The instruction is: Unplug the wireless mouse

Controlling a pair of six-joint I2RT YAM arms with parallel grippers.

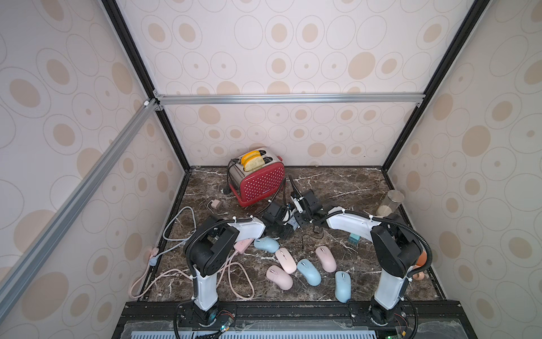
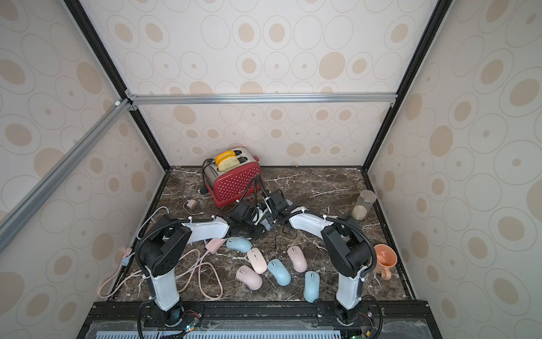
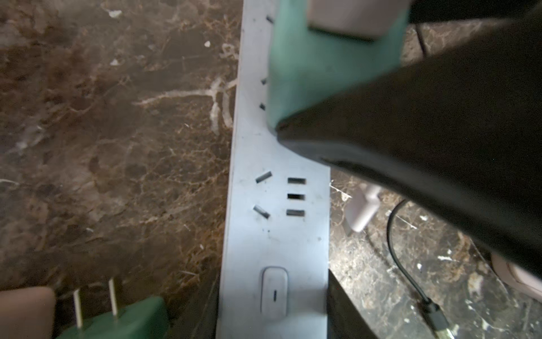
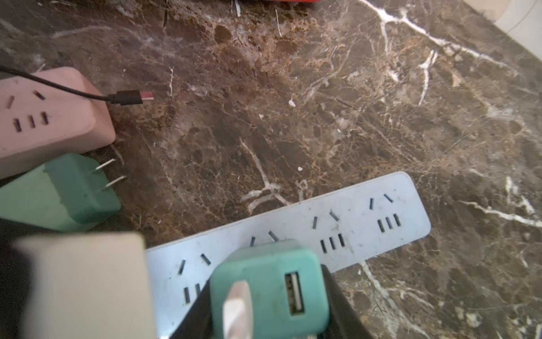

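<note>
A white power strip [image 3: 254, 147] lies on the marble table under both grippers. In the left wrist view, my left gripper sits low over its switch end, fingers on either side of the strip; whether they grip it is unclear. A mint charger with a USB port is between the fingers of my right gripper, above the strip; it also shows in the left wrist view, partly behind black gripper housing. Which device is the task's wireless mouse is unclear; several pink and blue mice [image 1: 308, 271] lie loose at the front.
A red toaster [image 1: 262, 180] stands behind. A pink socket block [image 4: 79, 124], a green plug [image 4: 79, 197] and loose cables lie near the strip. A glass jar [image 2: 362, 204] and an orange mug [image 2: 385, 255] stand at the right.
</note>
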